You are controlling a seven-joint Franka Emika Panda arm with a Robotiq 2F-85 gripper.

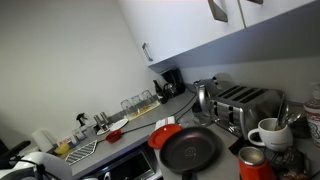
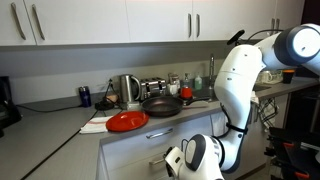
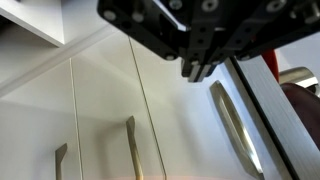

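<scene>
In the wrist view my gripper is shut, with nothing showing between its fingers. White cabinet fronts fill the view beyond it. A curved metal handle lies beside the gripper, apart from it; two further handles, a middle one and an outer one, sit on neighbouring fronts. From exterior view 2, the white arm reaches down in front of the cabinets below the counter, near a drawer handle. How close the fingertips are to the fronts cannot be told.
Above, the counter carries a black skillet, a red plate, a toaster, a white mug and a red can. The counter edge runs close beside the gripper. White wall cabinets hang overhead.
</scene>
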